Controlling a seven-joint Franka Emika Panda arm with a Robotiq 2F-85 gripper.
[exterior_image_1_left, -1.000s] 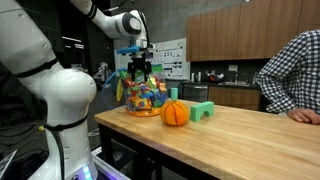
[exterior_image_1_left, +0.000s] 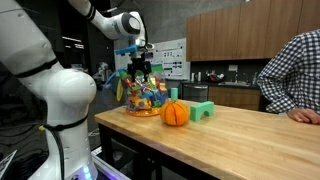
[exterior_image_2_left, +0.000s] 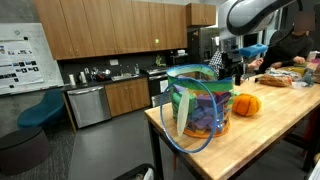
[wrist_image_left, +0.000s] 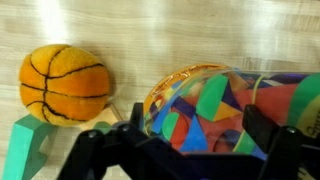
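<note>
A multicoloured patterned bag (exterior_image_1_left: 146, 97) stands near the left end of the wooden table, and its loop handle (exterior_image_2_left: 178, 138) hangs down in exterior view 2. My gripper is open above the bag, its dark fingers spread apart with the bag's coloured fabric (wrist_image_left: 212, 105) visible below and between them. Whether either finger touches the fabric, I cannot tell. An orange plush basketball (wrist_image_left: 64, 84) sits on the table beside the bag. Behind the bag in exterior view 2, the gripper (exterior_image_2_left: 238, 80) is partly hard to make out.
A pale green block (exterior_image_1_left: 202, 110) rests behind the ball, and a green block (wrist_image_left: 24, 147) shows at the wrist view's lower left. Bare tabletop (exterior_image_1_left: 255, 140) extends to the right. Someone in a checked shirt (exterior_image_1_left: 297, 75) stands at the far right.
The arm's wrist has shifted slightly to the left in exterior view 1. Bag and ball look unmoved.
</note>
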